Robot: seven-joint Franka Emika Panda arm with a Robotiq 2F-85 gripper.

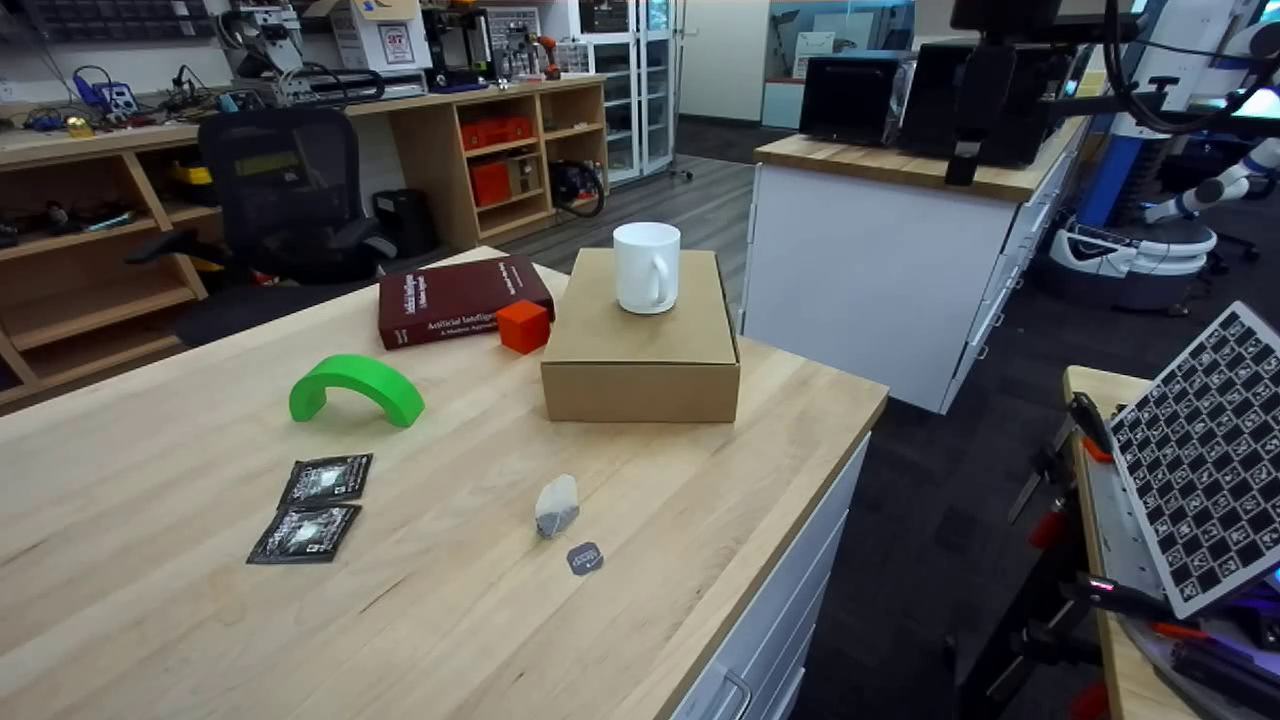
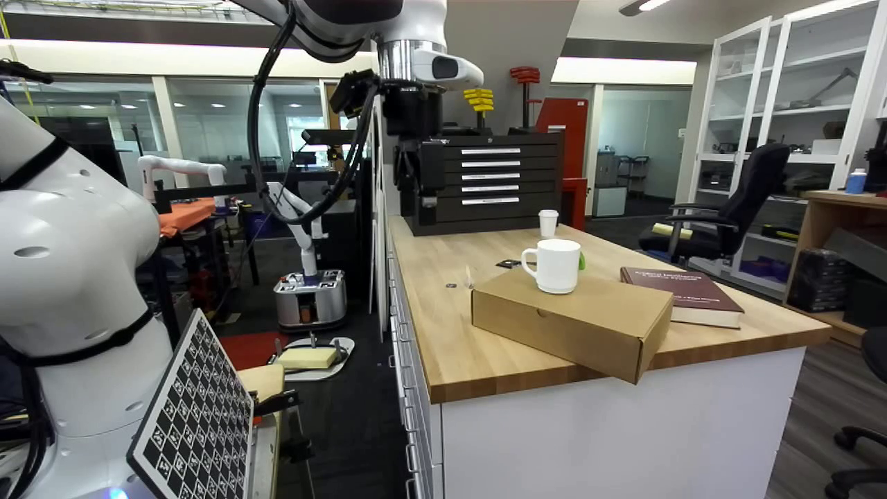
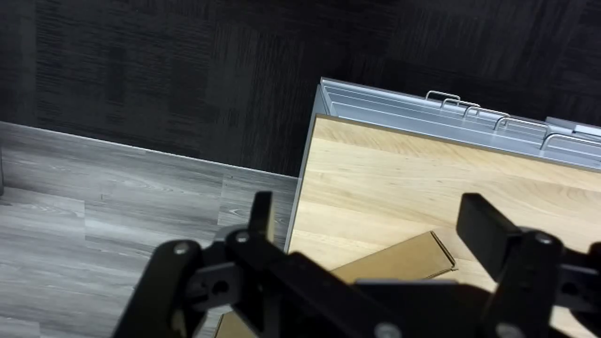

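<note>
In the wrist view my gripper is open, its two dark fingers wide apart and nothing between them. It hangs high above the tabletop in exterior view 2, well clear of everything on it. A white mug (image 1: 645, 270) stands upright on a closed cardboard box (image 1: 642, 390). Nearer the front lie a tea bag (image 1: 557, 506) and its dark paper tag (image 1: 584, 558). Two black sachets (image 1: 305, 533) rest to the left, with a green arch (image 1: 356, 384) behind them. A red-orange cube (image 1: 523, 325) sits against a maroon book (image 1: 462, 300).
The wooden table (image 1: 468, 636) has bare room at the front and left. Its box overhangs the edge in exterior view 2. There, a white paper cup (image 2: 548, 222) stands farther along the table, before a dark drawer chest (image 2: 499, 179).
</note>
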